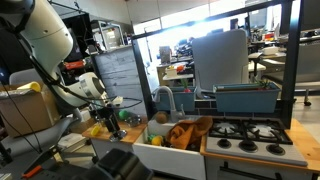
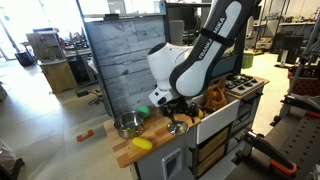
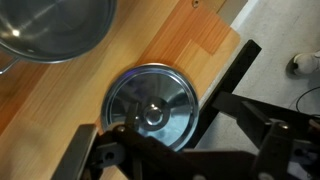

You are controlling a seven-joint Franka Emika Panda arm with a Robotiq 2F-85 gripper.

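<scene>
A round metal lid with a central knob lies on the wooden counter, close to its edge, in the wrist view. My gripper is over it with its dark fingers spread wide apart, one on either side of the knob, and nothing is clasped between them. From exterior view 2 the lid shows below the gripper. Exterior view 1 has the gripper low over the counter's left part; its fingertips are too small to make out there. Whether they touch the lid cannot be told.
A metal pot stands beside the lid, with a yellow object at the counter's near edge. The sink holds several colourful items and lies right of the gripper. Farther right is the stove.
</scene>
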